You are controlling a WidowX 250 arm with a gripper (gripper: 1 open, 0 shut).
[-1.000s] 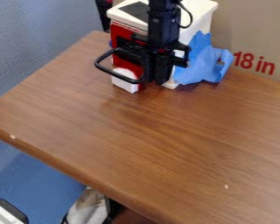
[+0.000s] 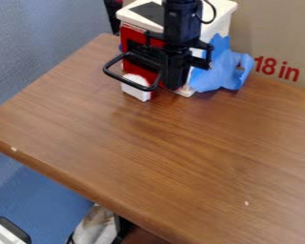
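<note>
My black gripper [image 2: 173, 69] hangs at the top centre, in front of a white and red box-like object [image 2: 134, 40] with a dark top, standing at the back of the wooden table [image 2: 130, 172]. A blue crumpled cloth or glove [image 2: 225, 69] lies against the object's right side, beside the gripper. Whether the gripper is open or shut, or holds anything, is hidden by its own dark body.
A cardboard box [image 2: 282, 33] marked "18 in" stands behind at the right. The front and middle of the table are clear. Blue padding and pale items lie below the table's left edge.
My gripper has shifted very slightly to the right over the last second; the rest looks the same.
</note>
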